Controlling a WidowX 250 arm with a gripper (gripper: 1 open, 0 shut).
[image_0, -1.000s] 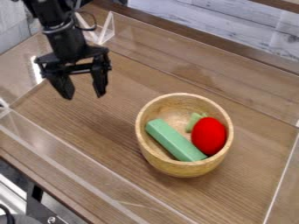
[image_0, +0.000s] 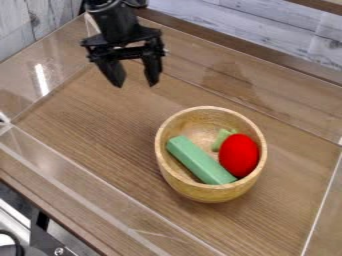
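My black gripper (image_0: 135, 62) is near the top left of the camera view, above the bare wooden table, with its two fingers spread open and nothing visible between them. Toward the lower right, well away from it, a wooden bowl (image_0: 179, 122) holds a long green block (image_0: 201, 160), a red rounded object (image_0: 238, 154) and a small green piece (image_0: 223, 136), which is partly hidden behind the red one.
The wooden table (image_0: 94, 150) is clear to the left of the bowl and across the back right. A pale wall (image_0: 27, 30) stands at the upper left. Dark cables or fittings lie at the bottom left corner, beyond the table's edge.
My gripper has moved away toward the back of the table and somewhat to the right. The bowl and its contents are unchanged.
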